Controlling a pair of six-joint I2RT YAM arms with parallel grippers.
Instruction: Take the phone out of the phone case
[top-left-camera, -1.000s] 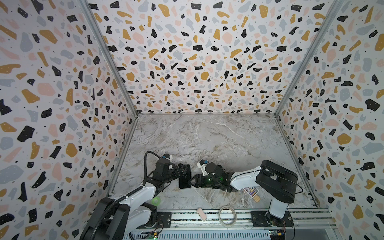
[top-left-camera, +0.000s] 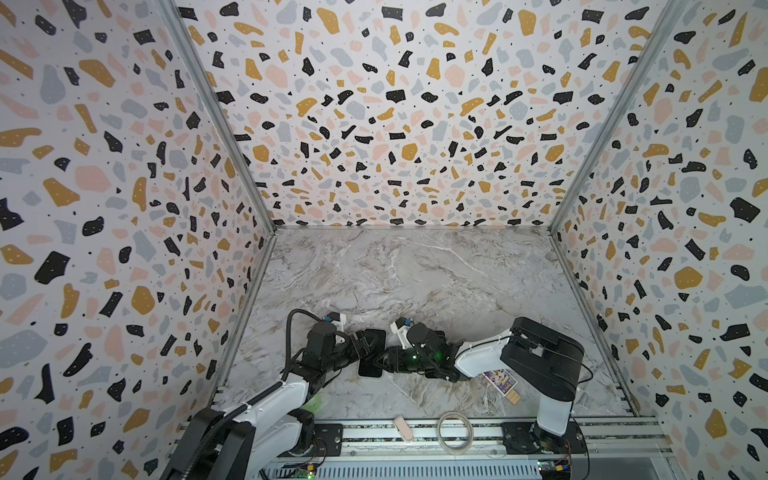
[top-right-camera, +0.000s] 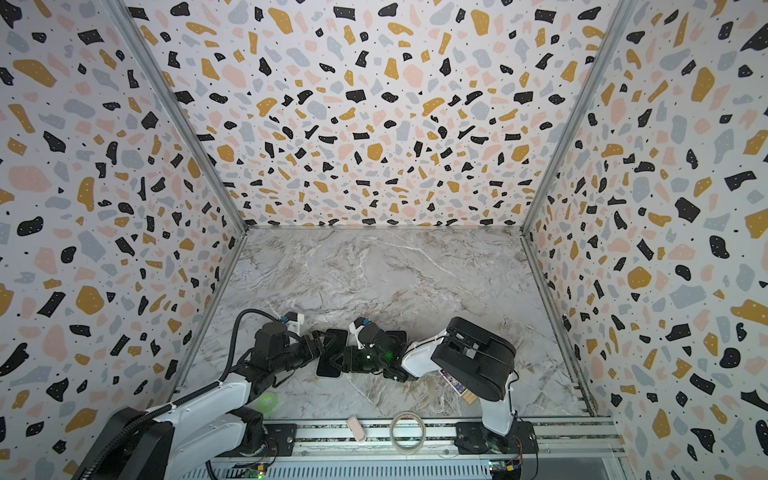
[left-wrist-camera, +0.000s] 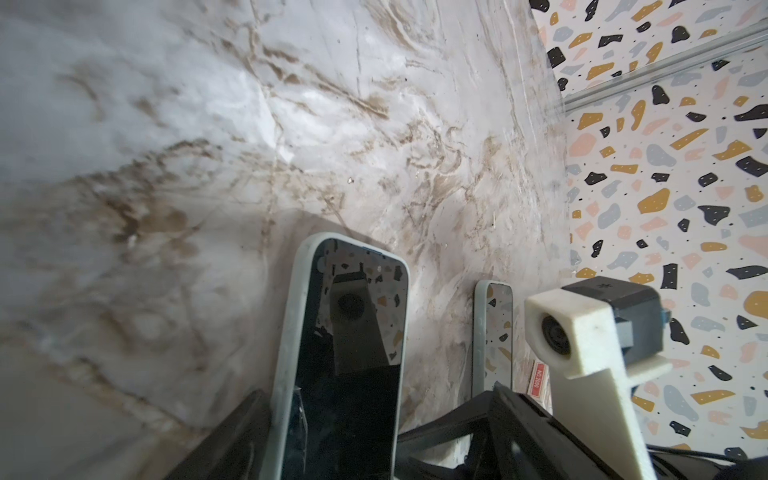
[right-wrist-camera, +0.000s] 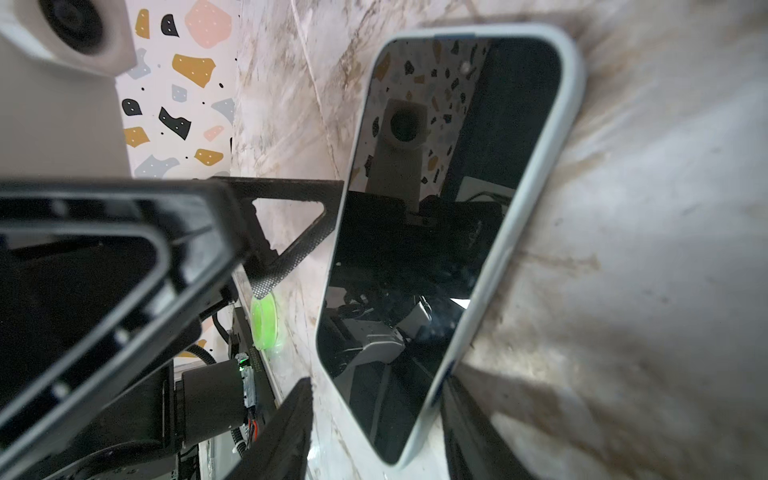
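A phone (right-wrist-camera: 424, 240) in a pale case (right-wrist-camera: 528, 200) lies screen up on the marble table between my grippers. In the left wrist view my left gripper is open, its fingers low on either side of the phone (left-wrist-camera: 344, 336). In the right wrist view my right gripper stands part open around the phone's near end, one finger close to the case's rim; whether it touches cannot be told.
A second phone (left-wrist-camera: 496, 336) lies to the right, largely hidden by my right arm in the top views. A colourful box (top-left-camera: 500, 380) is near the front right. The back of the table (top-left-camera: 412, 264) is clear.
Over the last second my right arm has moved slightly left toward the phone, and the left one has shifted slightly. The phone has turned slightly.
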